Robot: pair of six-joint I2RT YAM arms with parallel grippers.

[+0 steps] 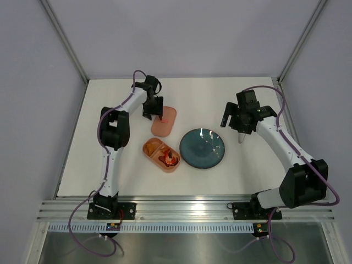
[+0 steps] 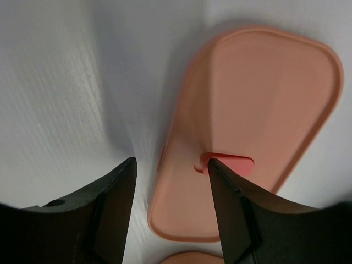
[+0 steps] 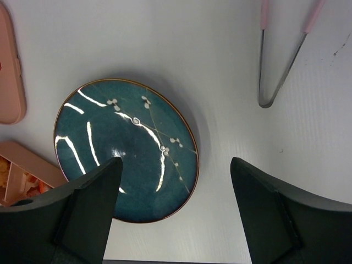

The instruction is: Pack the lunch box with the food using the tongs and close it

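Observation:
The salmon lid with a red tab lies at the top left-centre of the table. My left gripper is low over it, part open, one finger beside the lid's edge, the other by the tab. The lunch box holds food in compartments. The teal plate lies to its right. My right gripper stands open above the right side, with nothing between its fingers.
Metal tongs with pink handles lie right of the plate. The table's back middle and left side are otherwise clear.

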